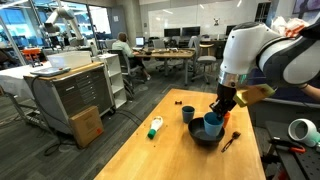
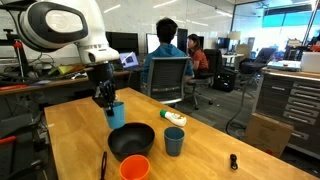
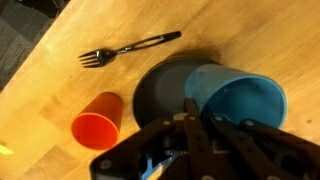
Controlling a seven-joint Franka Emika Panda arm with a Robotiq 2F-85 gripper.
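Gripped by its rim, a light blue cup (image 3: 250, 100) hangs from my gripper, which is shut on it. In exterior view 2 the blue cup (image 2: 116, 116) is just beside and above the far side of a black bowl (image 2: 132, 140). From the wrist, the dark bowl (image 3: 160, 95) lies partly beneath the cup, and its inside looks empty where it shows. Seen from exterior view 1, the cup (image 1: 213, 124) overlaps the bowl (image 1: 200, 133); how far it is over the opening I cannot tell.
An orange cup (image 3: 98, 122) and a black fork (image 3: 130, 47) lie close to the bowl. A grey-blue cup (image 2: 174, 141) stands behind it. Farther off are a white-and-green bottle (image 1: 155, 127) and a small black object (image 2: 233, 161). The table's left part is clear.
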